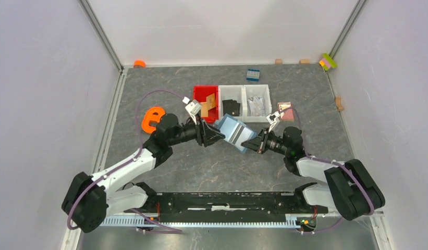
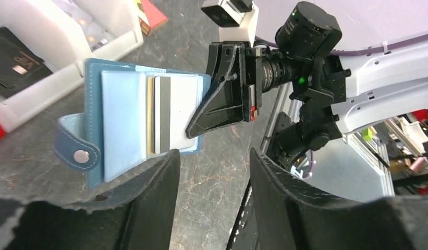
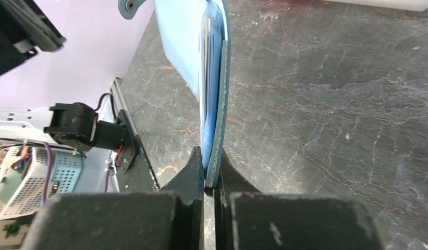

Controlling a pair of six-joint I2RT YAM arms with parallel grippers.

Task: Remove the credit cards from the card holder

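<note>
The light blue card holder (image 1: 233, 130) is held up between the arms, lying open with several cards (image 2: 172, 114) in its sleeve and its snap strap (image 2: 78, 148) hanging at the left in the left wrist view. My right gripper (image 1: 258, 143) is shut on the holder's edge, which runs down between the fingers in the right wrist view. My left gripper hangs just beside the holder, fingers apart with nothing between them, pointed at the cards.
Behind are a red bin (image 1: 199, 91) and white bins (image 1: 245, 88) with dark and clear items. An orange object (image 1: 148, 122) lies at left, small boxes (image 1: 285, 115) at right. The front table is clear.
</note>
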